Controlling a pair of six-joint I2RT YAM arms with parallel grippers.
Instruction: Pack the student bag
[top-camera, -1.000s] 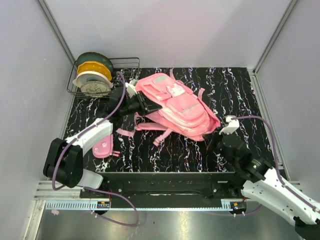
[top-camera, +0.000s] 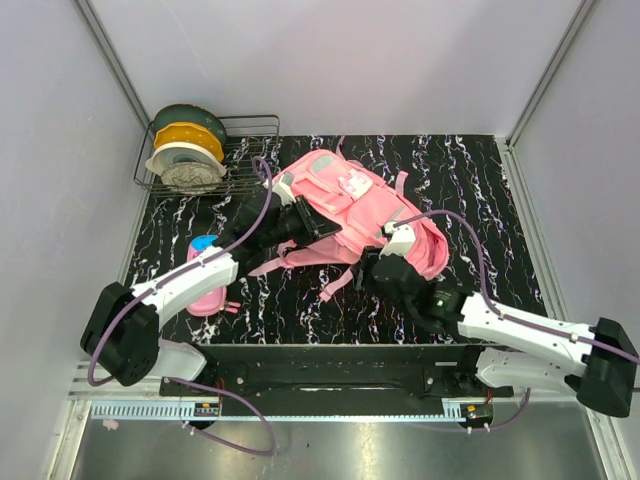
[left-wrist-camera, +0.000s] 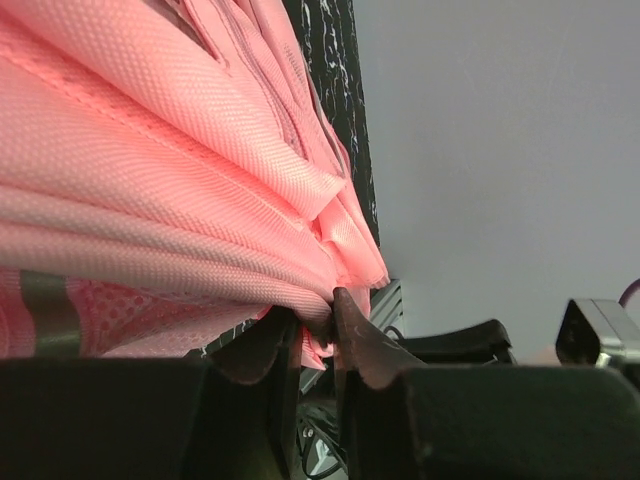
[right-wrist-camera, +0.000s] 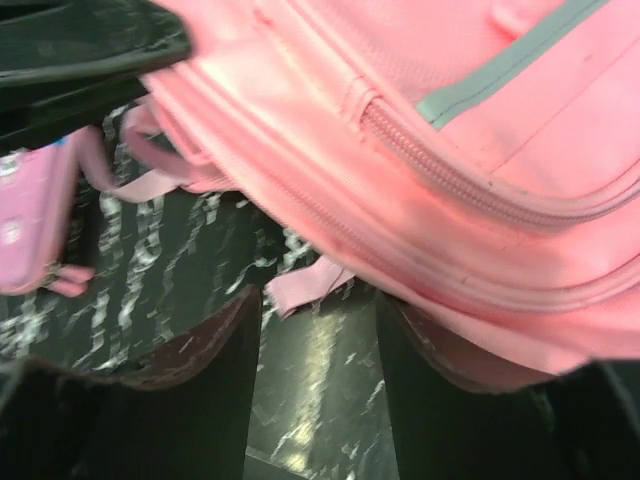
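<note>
The pink backpack lies aslant across the middle of the counter, its front pockets facing up. At its left edge, my left gripper has its fingers nearly together; in the left wrist view, a fold of pink fabric is pinched between the fingertips. My right gripper is open at the near side of the bag, with a clear gap between its fingers. Beyond that gap the end of a pink strap hangs below the bag's zipped edge. A pink pencil case rests at the counter's left, partly under my left arm.
A wire rack with several plates stands at the back left. Bare black marbled counter lies right of the bag, and a strip along the front is free. White walls close in the sides and back.
My right gripper has swung left along the bag's near edge, from its right corner to the strap. Held at its left edge, the bag has shifted slightly right with my left gripper.
</note>
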